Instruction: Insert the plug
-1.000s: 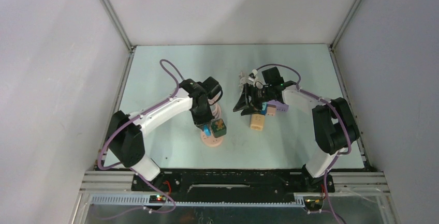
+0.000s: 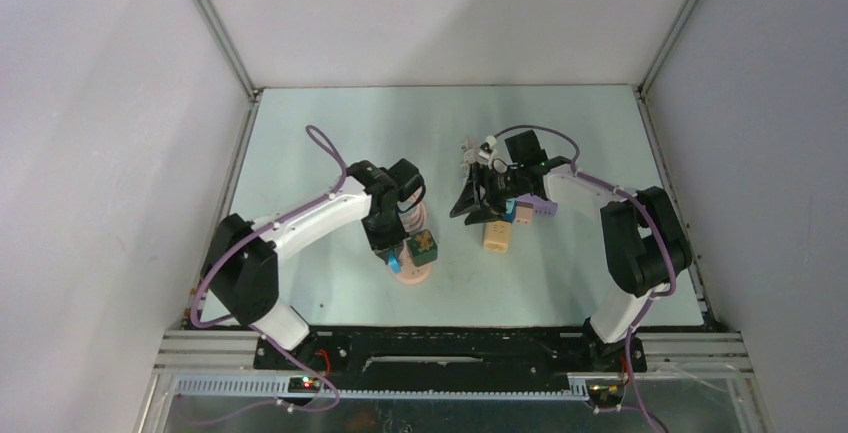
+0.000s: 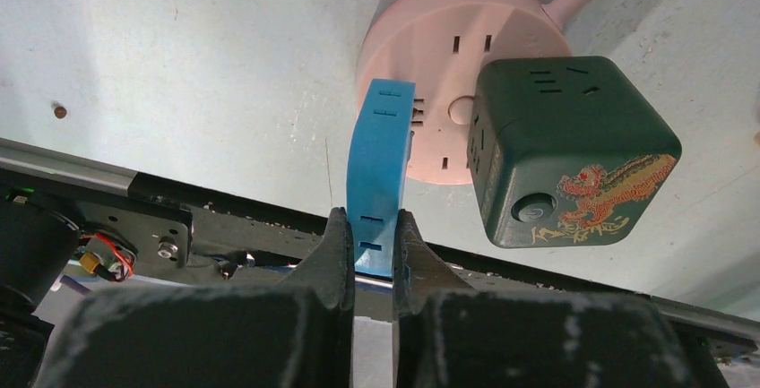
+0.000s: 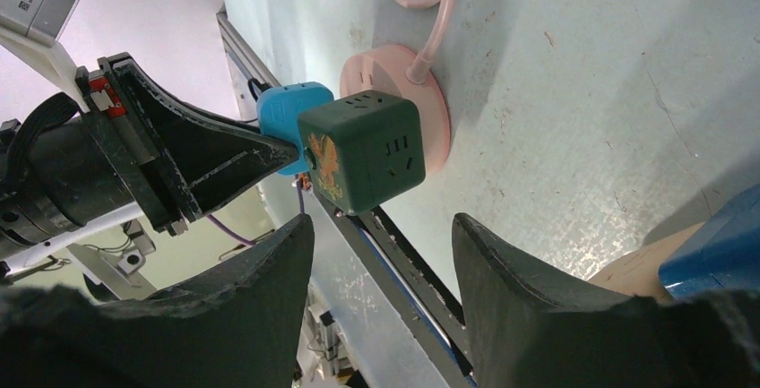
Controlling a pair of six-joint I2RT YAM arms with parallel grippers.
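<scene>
My left gripper is shut on a blue plug adapter (image 3: 381, 146), which stands over the left part of the round pink power strip (image 3: 484, 12), beside a green cube adapter (image 3: 582, 110). The blue piece covers part of the strip's left sockets; whether it is seated cannot be seen. In the right wrist view, the green cube (image 4: 358, 137) hides part of the blue adapter (image 4: 282, 110) and strip (image 4: 426, 110). My right gripper is open, empty, to the right of the strip in the top view (image 2: 472, 203).
A tan block (image 2: 497, 238), a blue block (image 4: 717, 254) and a purple block (image 2: 544, 205) lie under and near my right gripper. The pink cord coils behind the strip. The table's left side is clear.
My left gripper, with the blue adapter, has moved slightly toward the front and left over the strip. The right arm looks unchanged.
</scene>
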